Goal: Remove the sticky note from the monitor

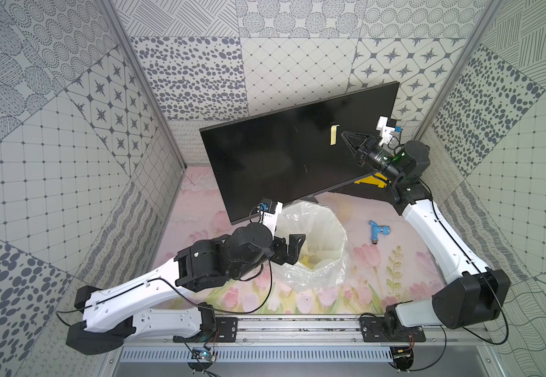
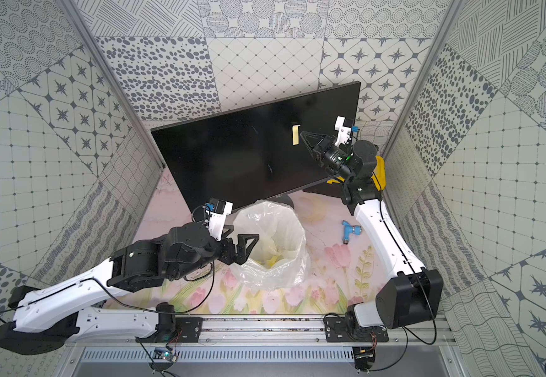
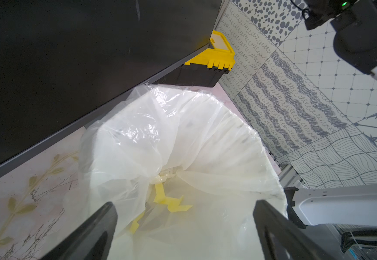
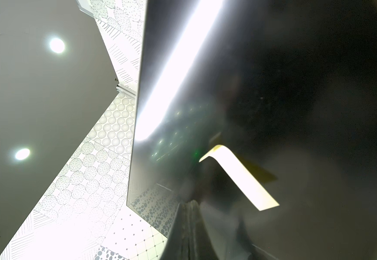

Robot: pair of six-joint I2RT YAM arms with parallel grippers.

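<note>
A pale yellow sticky note (image 1: 333,135) hangs on the black monitor (image 1: 266,157); in the right wrist view its strip (image 4: 242,177) is bent up at one end. My right gripper (image 2: 305,138) is just right of the note, shut, with nothing between its fingertips and apart from the note. My left gripper (image 1: 291,242) stands open above the bag-lined bin (image 2: 269,216), with yellow scraps (image 3: 173,203) inside it.
A blue tool (image 1: 376,232) lies on the table right of the bin. A dark case with yellow top (image 3: 210,56) sits behind the monitor's right end. Patterned walls enclose the space.
</note>
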